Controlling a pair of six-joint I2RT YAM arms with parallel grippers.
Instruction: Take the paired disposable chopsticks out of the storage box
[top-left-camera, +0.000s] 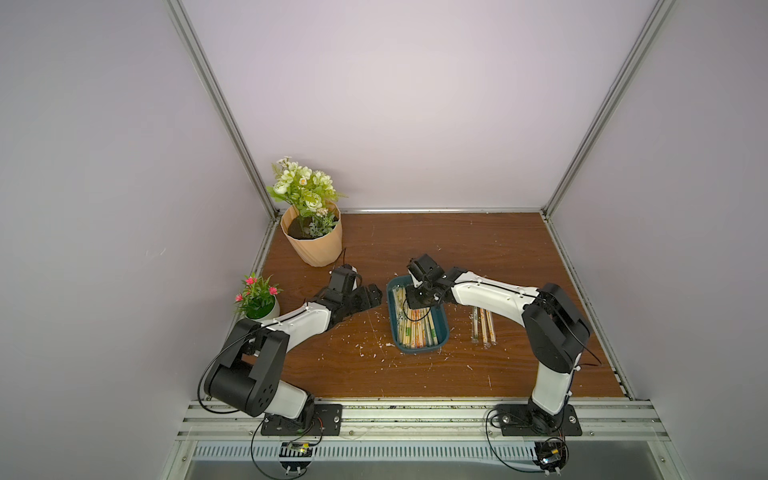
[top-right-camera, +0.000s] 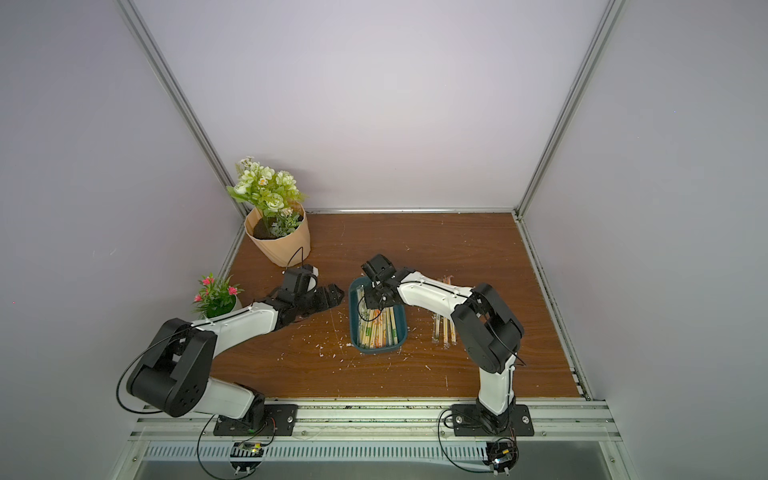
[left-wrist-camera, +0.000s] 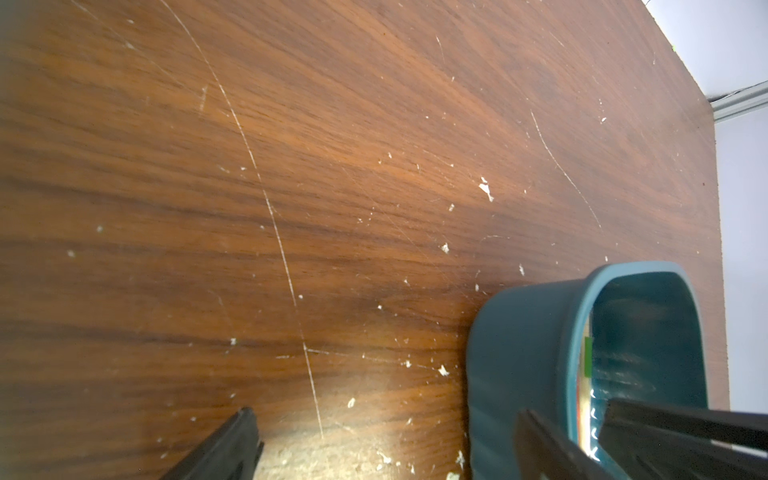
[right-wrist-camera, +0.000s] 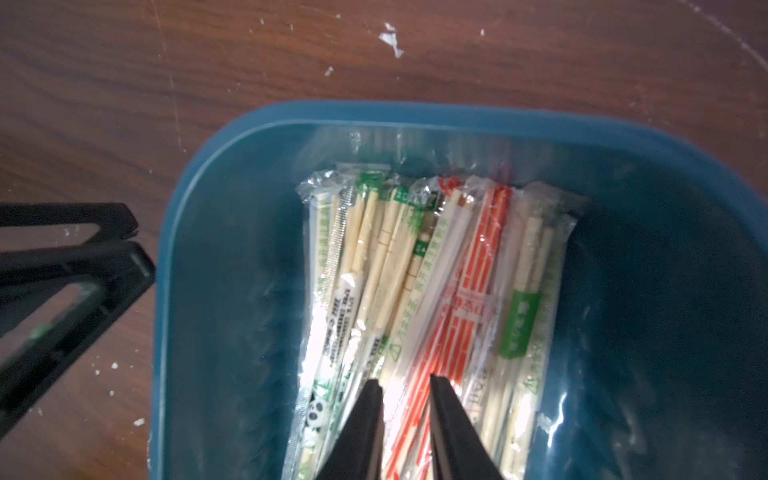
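A teal storage box (top-left-camera: 417, 345) full of wrapped disposable chopsticks (right-wrist-camera: 432, 320) stands mid-table; red, green and plain packs lie side by side in it. My right gripper hangs over the box; its fingertips show at the bottom of the right wrist view, over the packs, close together, with no pack visibly held. My left gripper (top-left-camera: 372, 294) stands open to the left of the box, nothing between its fingers. A few wrapped pairs (top-left-camera: 484, 326) lie on the table right of the box, partly hidden by the right arm in the top right view.
A tall potted plant (top-left-camera: 310, 248) stands at back left, a small pink-flowered plant (top-left-camera: 257, 297) at left. Bare wooden table (top-left-camera: 448, 232) lies behind and in front of the box.
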